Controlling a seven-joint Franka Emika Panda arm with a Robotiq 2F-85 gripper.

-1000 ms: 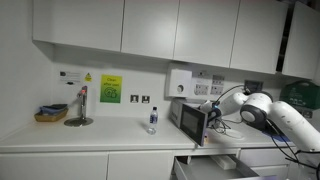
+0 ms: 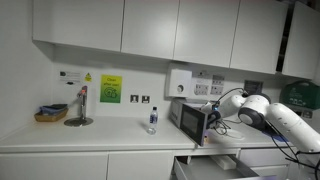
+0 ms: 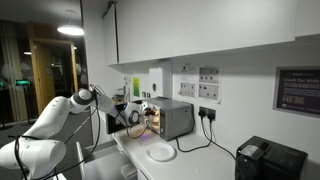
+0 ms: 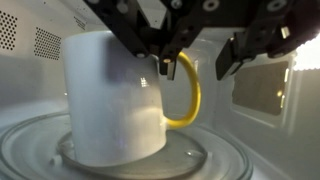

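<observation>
A white mug (image 4: pixel 112 100) with a yellow handle (image 4: pixel 194 98) stands upright on the clear glass turntable (image 4: pixel 225 150) inside the microwave, in the wrist view. My gripper is above and around the handle's upper part, its dark fingers (image 4: pixel 240 50) parted with a visible gap. One finger overlaps the mug's side near the handle; whether it touches cannot be seen. In the second exterior view the microwave (image 3: pixel 176 118) has its door open and my arm (image 3: pixel 95 100) reaches to its front. The open door (image 2: pixel 193 122) hides the fingers in the first exterior view.
Microwave walls stand close on both sides of the gripper. A white plate (image 3: pixel 161 151) lies on the counter in front of the microwave. A water bottle (image 2: pixel 152 121) stands to the left, and an open drawer (image 2: pixel 215 170) is below.
</observation>
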